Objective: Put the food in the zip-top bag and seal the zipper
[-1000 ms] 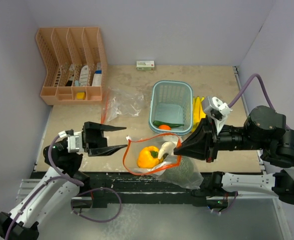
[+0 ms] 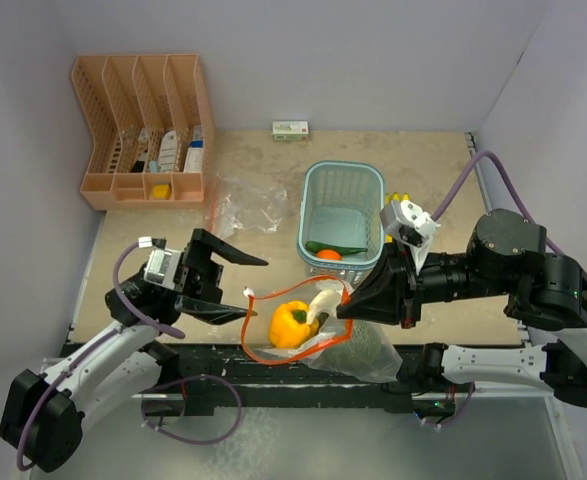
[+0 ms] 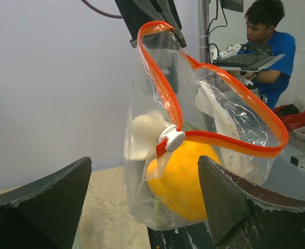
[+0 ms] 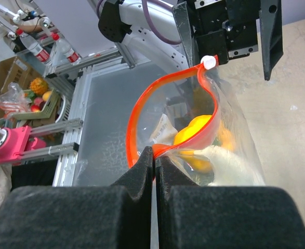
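A clear bag with an orange zipper rim (image 2: 273,359) hangs from my right gripper (image 2: 347,308), which is shut on the rim's right edge; the right wrist view shows that rim (image 4: 134,122) pinched at the fingertips. The bag's mouth gapes. Inside are a yellow pepper (image 2: 289,326), a pale whitish item (image 2: 323,304) and a rounded green item (image 2: 365,350). A white slider (image 3: 172,138) sits at the rim's corner on the left side. My left gripper (image 2: 257,288) is open, its fingers pointing at the slider corner, nothing between them.
Behind the bag stands a blue-green basket (image 2: 344,170) holding a cucumber (image 2: 335,248) and an orange item (image 2: 328,255). Another empty bag (image 2: 248,206) lies flat on the table. A peach divided rack (image 2: 143,130) stands at back left; bananas (image 2: 390,222) lie right of the basket.
My left gripper has moved right and turned, closer to the slider corner. The right gripper has shifted slightly left with the bag.
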